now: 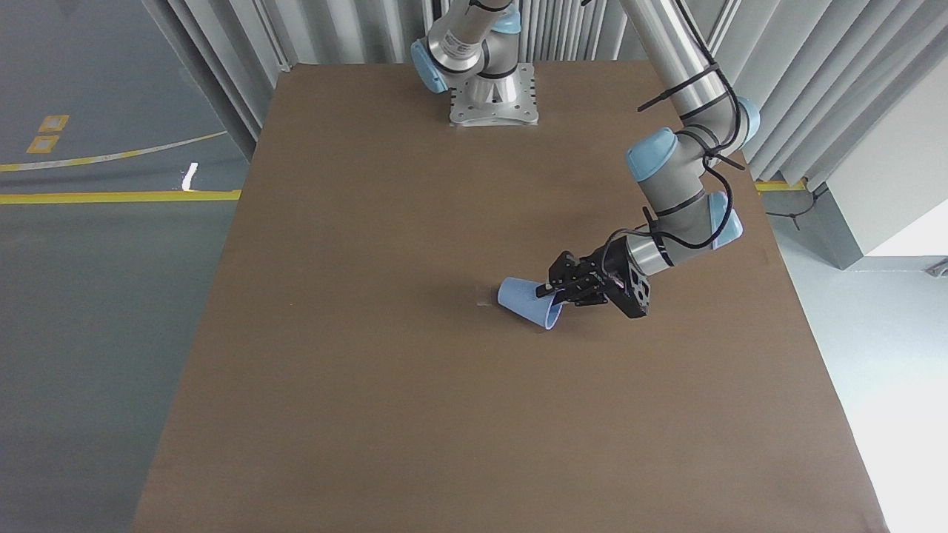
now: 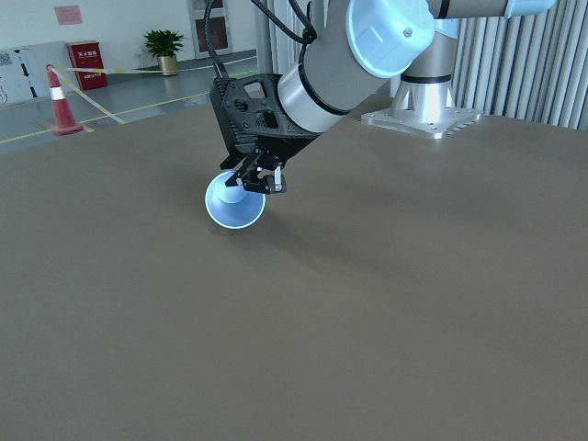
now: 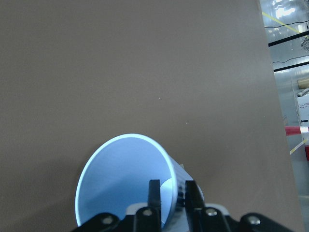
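Note:
A light blue cup (image 1: pixel 524 300) lies on its side on the brown table, its mouth toward my black gripper (image 1: pixel 552 293); in the left view the cup (image 2: pixel 234 211) shows its open mouth below the gripper (image 2: pixel 253 179). In the wrist view the cup's rim crosses between the two fingers of my gripper, one finger inside the cup (image 3: pixel 111 179) and one outside. Whether the fingers are closed tight on the wall I cannot tell.
The brown table (image 1: pixel 426 391) is otherwise bare around the cup. My arm's base (image 1: pixel 493 111) stands at the back. The table's edges drop to the floor on both sides.

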